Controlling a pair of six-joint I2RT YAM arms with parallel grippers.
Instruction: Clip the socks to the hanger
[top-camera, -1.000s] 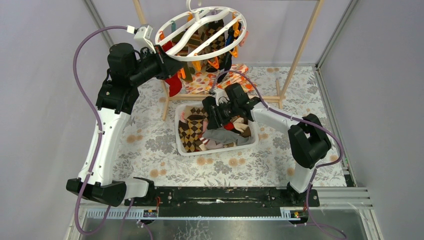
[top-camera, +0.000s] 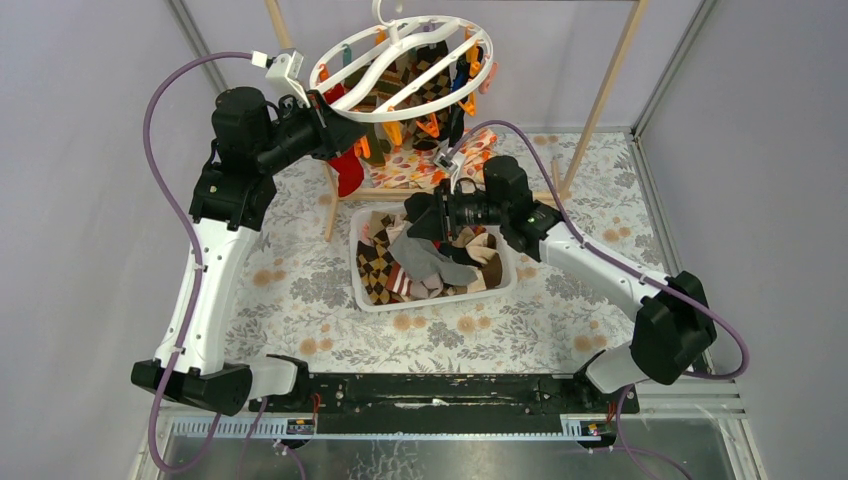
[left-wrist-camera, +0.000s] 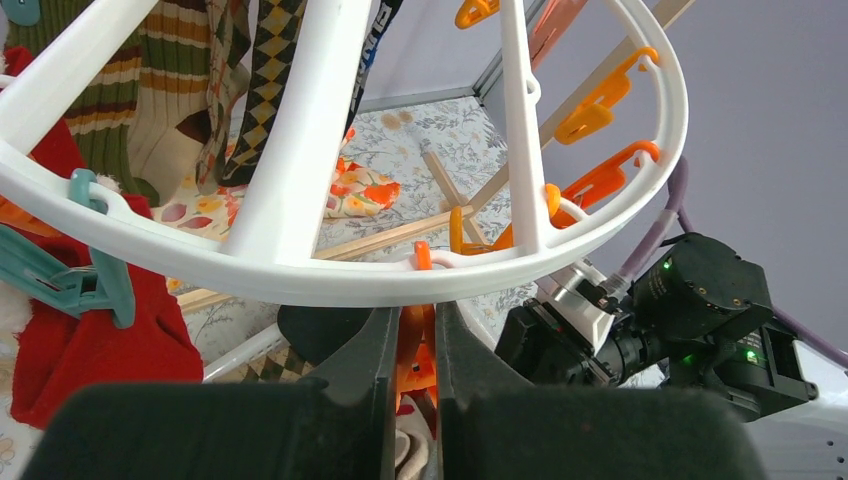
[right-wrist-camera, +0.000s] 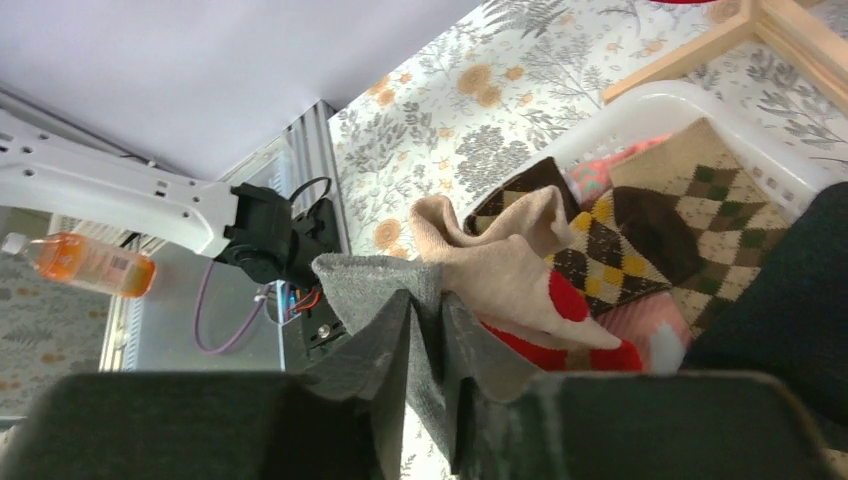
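The round white hanger (top-camera: 410, 110) hangs at the top of the top view with several socks clipped under it. In the left wrist view, my left gripper is shut on an orange clip (left-wrist-camera: 416, 350) at the hanger's near rim. My right gripper is over the bin, its fingers close together on a grey sock (right-wrist-camera: 362, 283). This grey sock (top-camera: 418, 258) reaches up from the pile towards the right gripper (top-camera: 432, 225) in the top view. The rest of it drapes over other socks.
A white bin (top-camera: 362, 298) of mixed socks stands below the hanger on patterned cloth. The hanger's wooden frame (top-camera: 602, 92) rises behind. A dark sock (right-wrist-camera: 790, 300) lies at the right of the right wrist view. The cloth in front of the bin is clear.
My right arm has shifted right and its elbow has swung outward. The grey sock has been drawn up from the pile with the right gripper. The left arm stays in place.
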